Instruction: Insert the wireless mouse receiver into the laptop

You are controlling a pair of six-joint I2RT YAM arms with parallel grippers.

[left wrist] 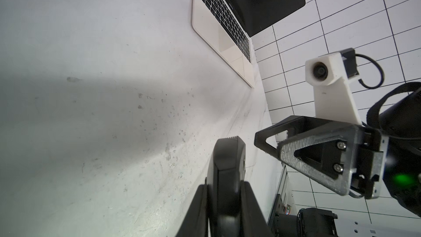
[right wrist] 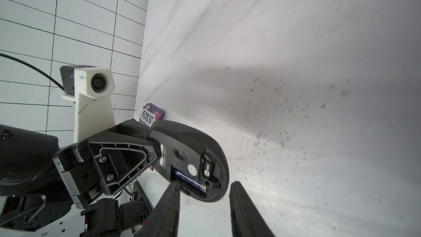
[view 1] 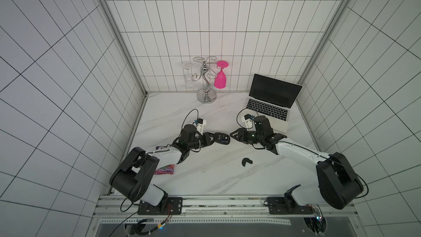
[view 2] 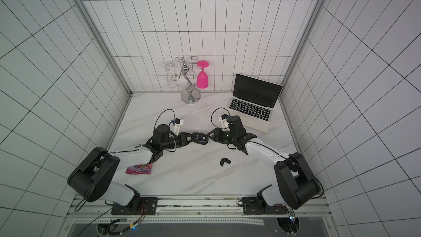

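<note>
A black mouse [right wrist: 193,140] hangs above the table, clamped in my left gripper, which is shut on one end of it. Its underside faces the right wrist camera with the battery bay uncovered: a blue battery [right wrist: 189,180] and the small black receiver [right wrist: 207,169] sit inside. My right gripper is part open just off the mouse's free end, nothing between its fingers. The silver laptop [view 2: 247,113] stands open at the back right, its keyboard deck bare. On the table in front of the right arm lies a black curved cover [view 1: 246,161].
At the back, a metal rack [view 1: 206,94] holds a pink goblet [view 1: 220,79] and a clear glass. A purple-pink packet [view 2: 139,169] lies under the left arm. The front middle of the table is open.
</note>
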